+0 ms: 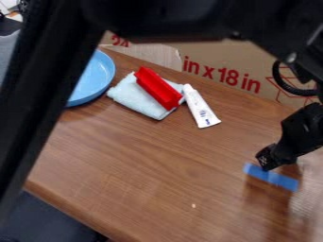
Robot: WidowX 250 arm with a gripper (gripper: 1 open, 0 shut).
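My gripper (270, 156) is at the right side of the camera view, low over the table just above a strip of blue tape (270, 177). It is open; its fingertips are dark and small, and I cannot see anything held between them. Whether they touch the tabletop is unclear.
A red block-shaped object (158, 87) lies on a pale folded cloth (131, 98), beside a white tube (201, 108). A blue plate (89, 83) is at the left, partly behind the black arm. A cardboard box stands at the back. The table's middle and front are clear (139, 180).
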